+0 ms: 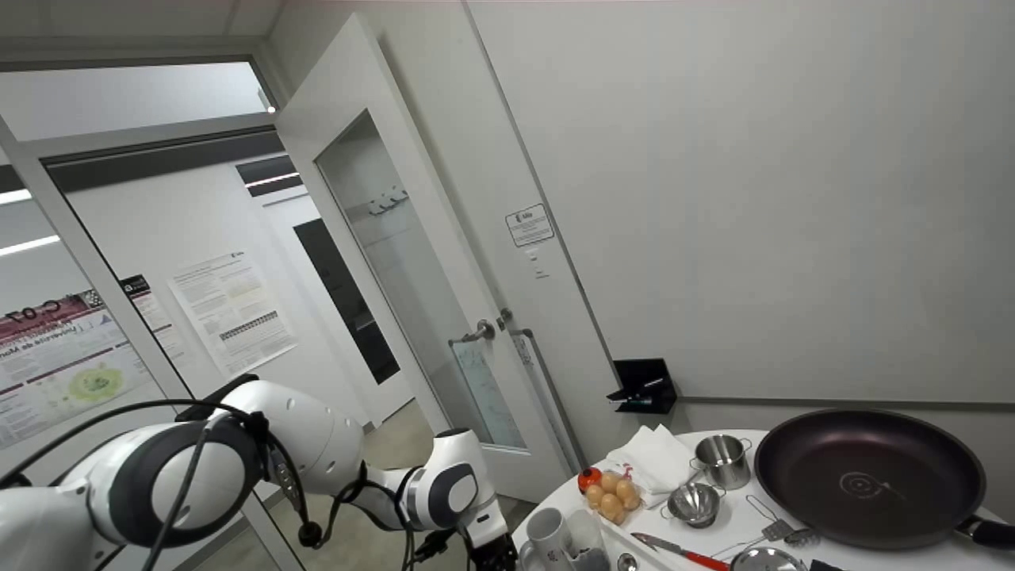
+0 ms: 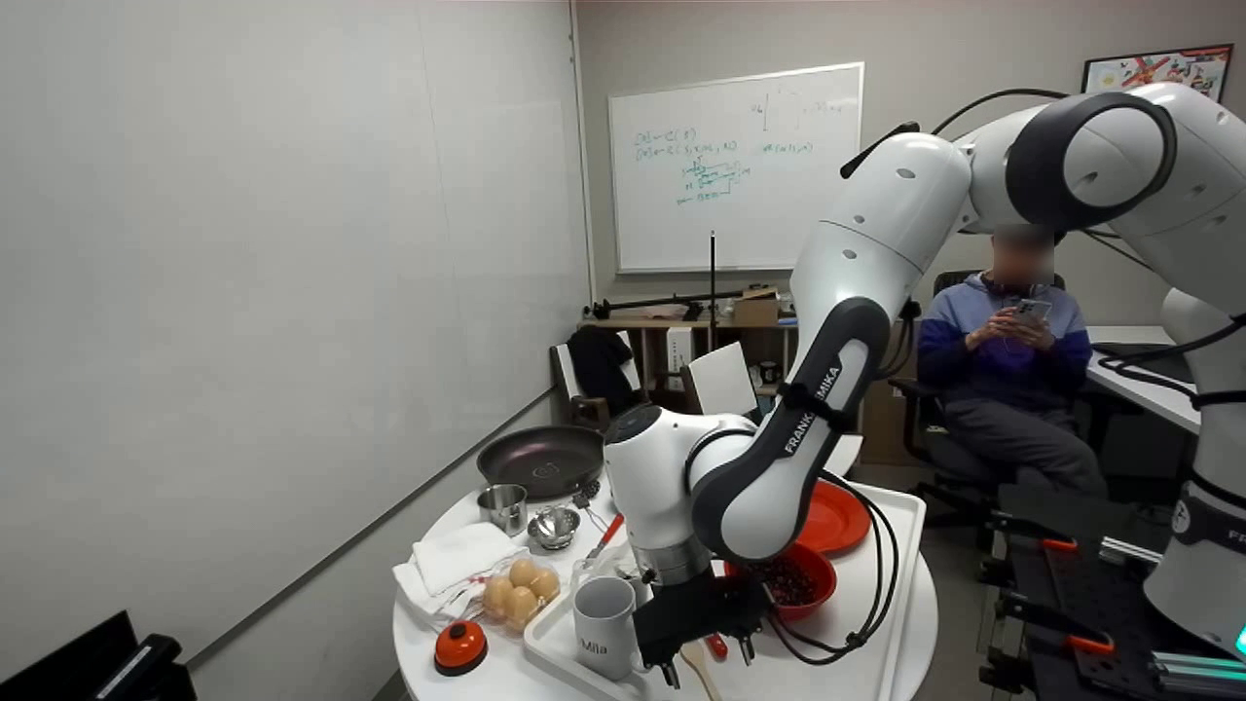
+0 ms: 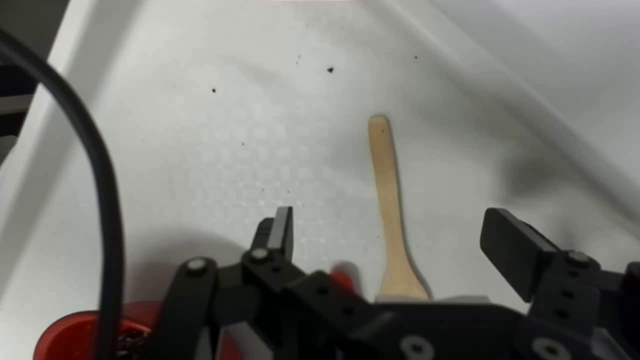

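Note:
In the wrist view my gripper stands open above the white tray [image 3: 252,78], its two fingers wide apart. A wooden utensil [image 3: 390,198] lies flat on the tray between and below them, not touched as far as I can see; its broad end runs under the gripper body. Something red [image 3: 343,278] shows beside that end. At lower left sits a red bowl [image 3: 67,336] with dark bits inside, partly covered by my finger and a cable. From the second exterior view, my gripper [image 2: 709,674] hangs close to a grey mug [image 2: 604,631] marked "Mila".
Around the tray are several eggs [image 2: 520,592], an orange-red timer [image 2: 460,646], a white cloth [image 2: 464,557], a metal pot [image 2: 503,509] and a big dark pan [image 2: 540,460]. A red plate [image 2: 834,518] lies behind the bowl. In the wrist view, the tray's upper middle is mostly bare.

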